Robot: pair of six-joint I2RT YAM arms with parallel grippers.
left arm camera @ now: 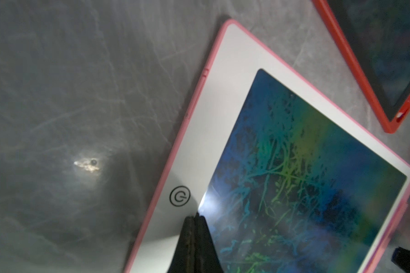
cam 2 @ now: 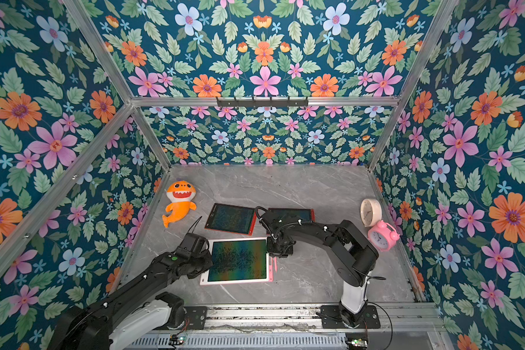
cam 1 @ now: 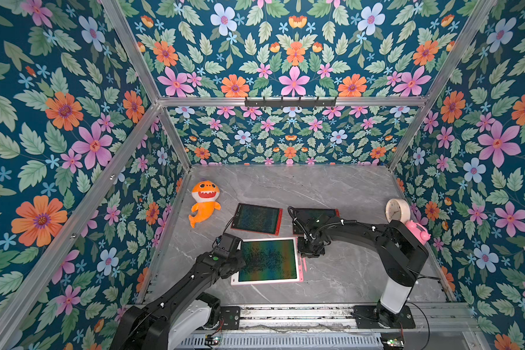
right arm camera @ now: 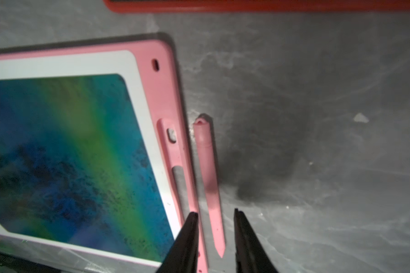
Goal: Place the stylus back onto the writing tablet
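A pink-and-white writing tablet (cam 1: 267, 260) lies on the grey table, its screen marked with scribbles. The pink stylus (right arm camera: 208, 173) lies on the table just outside the tablet's right edge, beside the empty slot (right arm camera: 182, 186). My left gripper is shut over the tablet's left border near the power mark, with nothing seen between its fingers. My right gripper stands open above the stylus's lower part, its fingertips either side of the stylus's line.
Two red-framed tablets (cam 1: 256, 217) lie behind. An orange shark toy (cam 1: 204, 201) is at the back left; a cream clock (cam 2: 369, 211) and pink alarm clock (cam 2: 382, 235) stand at the right. The table behind the red-framed tablets is clear.
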